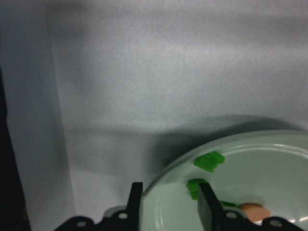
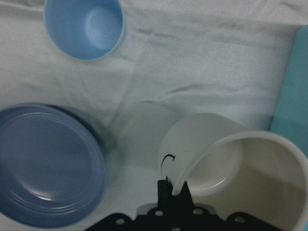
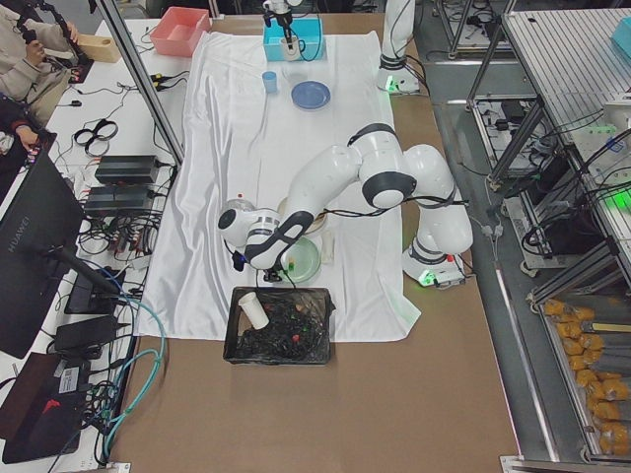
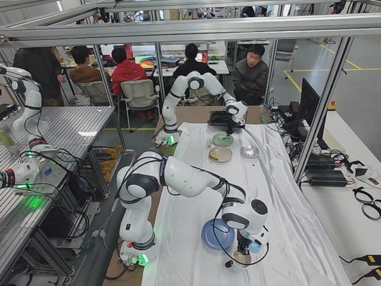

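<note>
My left gripper (image 3: pixel 274 272) hangs open over the edge of the green plate (image 3: pixel 308 258) (image 1: pixel 260 168), which holds green pieces (image 1: pixel 209 160) and an orange piece (image 1: pixel 253 211). My right gripper is shut on the rim of a white cup (image 2: pixel 202 127) (image 4: pixel 241 262) at the table's far end in the left camera view. A blue plate (image 2: pixel 48 163) and a small blue cup (image 2: pixel 84 26) stand beside that cup.
A black bin (image 3: pixel 277 345) with a white cylinder (image 3: pixel 251 310) sits at the near cloth edge. A tan plate (image 4: pixel 220 156) and silver dish (image 4: pixel 250 152) lie near the green plate. A teal box (image 2: pixel 291 96) borders the white cup. The cloth's middle is clear.
</note>
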